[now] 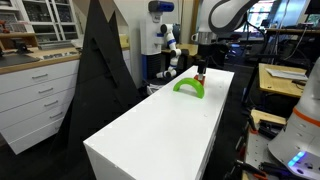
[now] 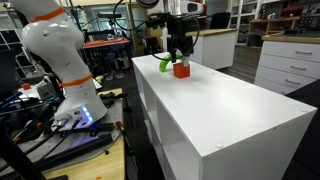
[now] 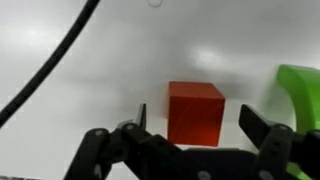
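Between the spread fingertips of my open gripper, the wrist view shows an orange-red block (image 3: 195,114), with neither finger visibly touching it. In exterior view 2 the same block (image 2: 182,70) stands on the white table, and the gripper (image 2: 184,57) is right over it. A green arch (image 1: 188,87) stands close by on the table. Its curved edge (image 3: 300,95) enters the wrist view at the right. From exterior view 1, the block (image 1: 200,78) is partly covered by the gripper.
The long white table top (image 1: 160,128) is bare toward one end. A dark cable (image 3: 50,62) crosses the upper left of the wrist view. A wooden-edged bench (image 2: 95,165) stands beside the robot's base.
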